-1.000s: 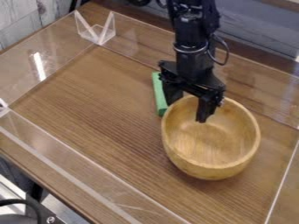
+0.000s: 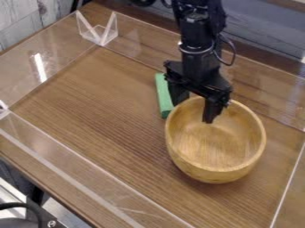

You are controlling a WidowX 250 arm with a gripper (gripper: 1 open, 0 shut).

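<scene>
My black gripper [image 2: 195,100] hangs over the back left rim of a large yellow bowl [image 2: 215,151], its fingers spread open with their lower tips at the rim. A green object [image 2: 165,93] lies just left of the bowl and behind it, partly hidden by the bowl and gripper. Whether anything is between the fingers is hard to see.
A clear plastic holder [image 2: 98,27] stands at the back left. The wooden surface [image 2: 84,116] is largely free to the left and front. A wall runs along the back, and black cables lie at the bottom left edge.
The gripper has shifted very slightly over the last second. The bowl and the green object look unmoved.
</scene>
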